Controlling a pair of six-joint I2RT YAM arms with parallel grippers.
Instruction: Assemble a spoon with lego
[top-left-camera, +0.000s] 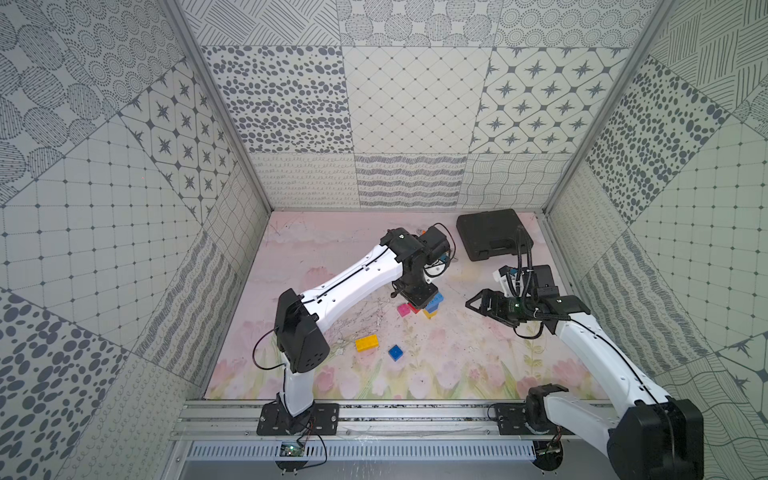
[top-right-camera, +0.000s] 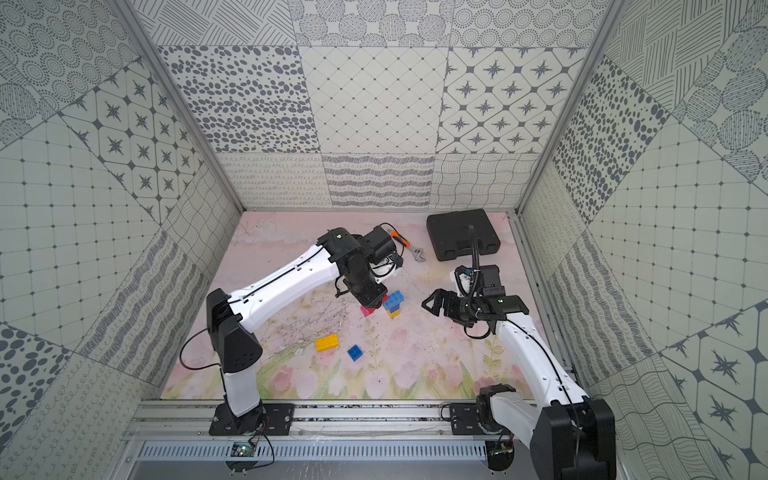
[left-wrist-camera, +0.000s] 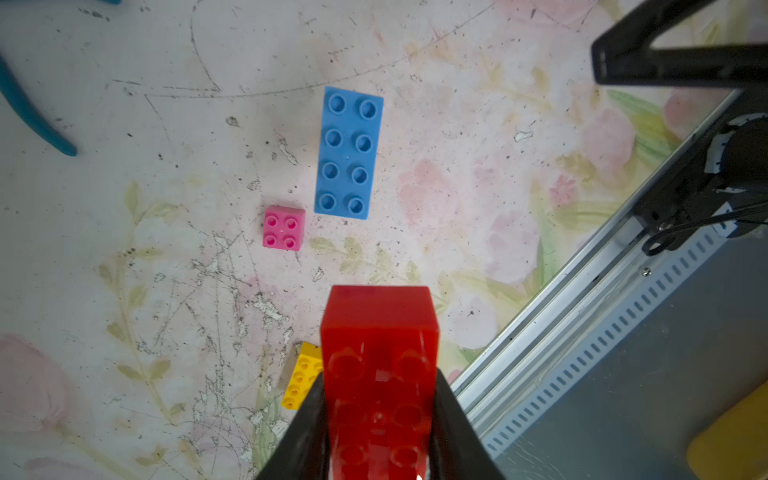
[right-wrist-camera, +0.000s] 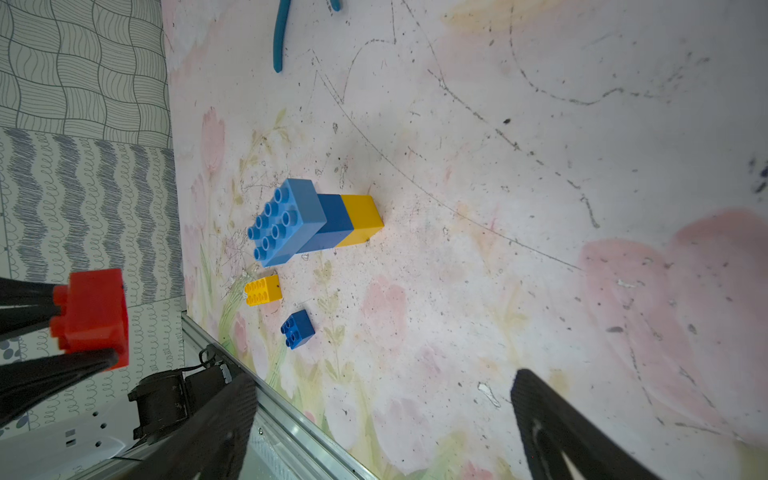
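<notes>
A red brick (left-wrist-camera: 378, 376) is held by my left gripper, which is shut on it and raised above the table's middle. Near it stands a stack of a light blue brick, a blue brick and a yellow brick, also seen from above in the left wrist view. A small pink brick (left-wrist-camera: 283, 228) lies beside the stack. A loose yellow brick (top-left-camera: 367, 342) and a small blue brick (top-left-camera: 395, 353) lie nearer the front. My right gripper (top-left-camera: 485, 304) stands open to the right of the stack, holding nothing.
A black case (top-right-camera: 462, 233) lies at the back right. An orange-handled wrench (top-right-camera: 404, 242) and blue-handled pliers (left-wrist-camera: 32, 112) lie near the back middle. The right front of the table is mostly clear.
</notes>
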